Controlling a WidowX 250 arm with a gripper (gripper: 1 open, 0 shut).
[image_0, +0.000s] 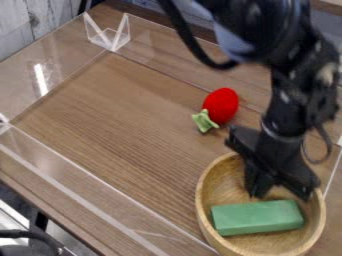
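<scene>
My gripper (251, 170), black and blurred, reaches down from the top right to the back rim of a tan bowl (214, 216) at the lower right; it looks shut, with nothing visible between its fingers. A green block (254, 216) lies in the bowl. A red object (221, 102) with a green piece (205, 122) beside it sits on the wooden table, left of the arm.
The wooden table (107, 140) is largely clear at the middle and left. A clear, V-shaped plastic item (108, 32) stands at the back left. A dark object (20, 240) is at the lower left corner.
</scene>
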